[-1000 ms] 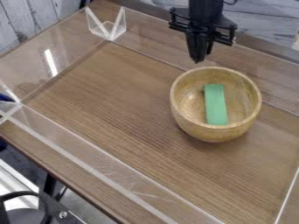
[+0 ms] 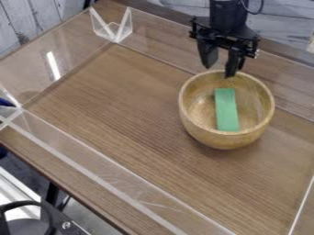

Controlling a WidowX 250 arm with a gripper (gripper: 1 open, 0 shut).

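Observation:
My black gripper [image 2: 221, 59] hangs at the top right, just above the back rim of a tan wooden bowl [image 2: 196, 115], pointing down with its fingers part open and nothing visible between them. A green rectangular block [image 2: 226, 109] lies inside the bowl, lengthwise from back to front.
The wooden table [image 2: 105, 115] is mostly clear, especially left of and in front of the bowl. A clear V-shaped plastic piece [image 2: 112, 26] stands near the back left. A black cable and dark parts sit at the lower left, beyond the table edge.
The gripper has come down and slightly forward toward the bowl's back rim, and its two fingers now show more distinctly apart. The bowl and block look unchanged.

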